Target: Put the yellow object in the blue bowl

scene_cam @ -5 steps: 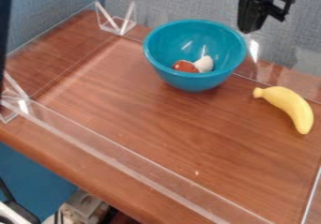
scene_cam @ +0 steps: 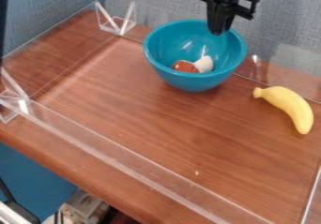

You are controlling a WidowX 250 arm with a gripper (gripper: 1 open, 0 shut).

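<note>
The yellow object is a banana-shaped piece [scene_cam: 288, 108] lying on the wooden table at the right. The blue bowl [scene_cam: 167, 70] stands upright at the back centre, to the left of the banana. Inside it rest a small red-orange item and a white one. My black gripper [scene_cam: 220, 29] points down over the back right part of the bowl, well away from the banana. Its fingers overlap into one dark shape, so their opening does not show. Nothing yellow is at its tips.
Clear plastic strips edge the table [scene_cam: 138, 120] at front and back. A wire-like clear bracket [scene_cam: 116, 20] stands at the back left, another [scene_cam: 14, 98] at the left edge. The table's middle is bare.
The gripper has moved left and down in the view, from behind the bowl's right side to over the bowl. The banana, the bowl and its contents have stayed put.
</note>
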